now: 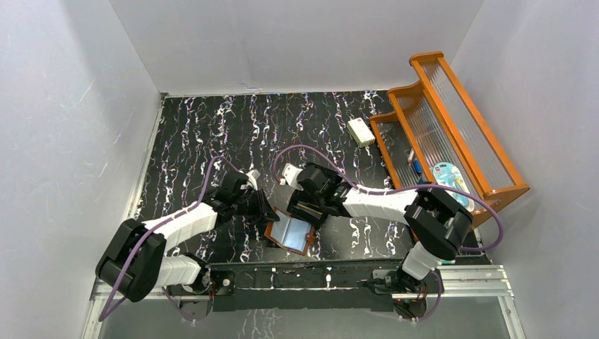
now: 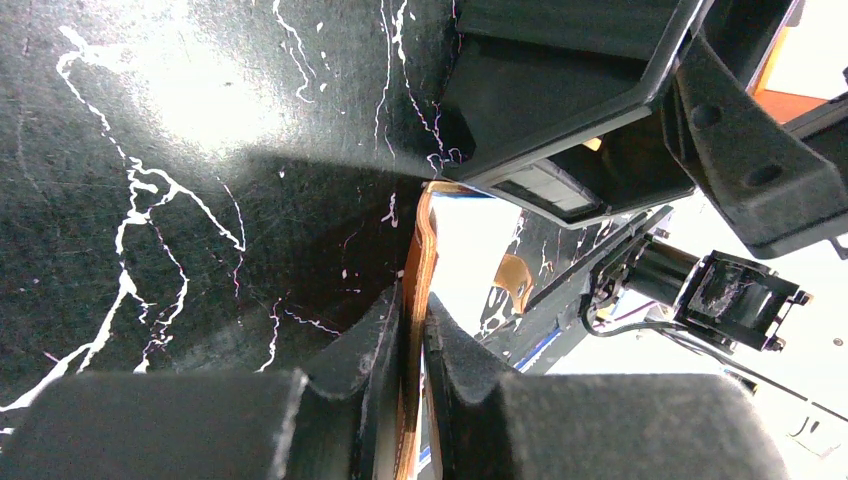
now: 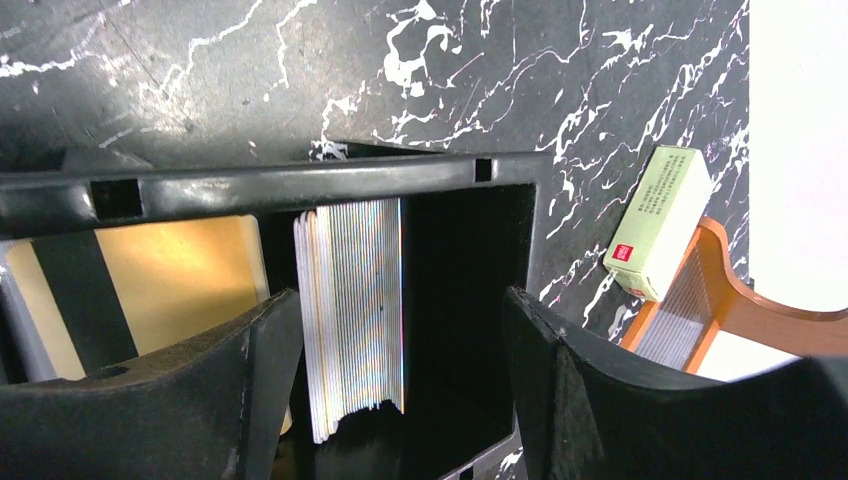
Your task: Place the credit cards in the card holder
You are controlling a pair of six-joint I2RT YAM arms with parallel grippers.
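The brown card holder (image 1: 289, 232) lies spread with its pale inside up near the table's front edge. In the left wrist view its thin brown cover (image 2: 424, 250) stands up between the fingertips of my left gripper, which is part open around that edge. My right gripper is open over a black box (image 3: 430, 172) with compartments. Standing cards (image 3: 355, 300), packed in a stack, show between its spread fingers without being gripped. A yellow card with a black stripe (image 3: 185, 285) is in the compartment to the left.
Right beside the card holder stands the black box, close to both grippers. A small pale carton (image 1: 361, 132) rests farther back, next to the wooden rack (image 1: 459, 127) at the right. The table's back left (image 1: 205, 134) is clear.
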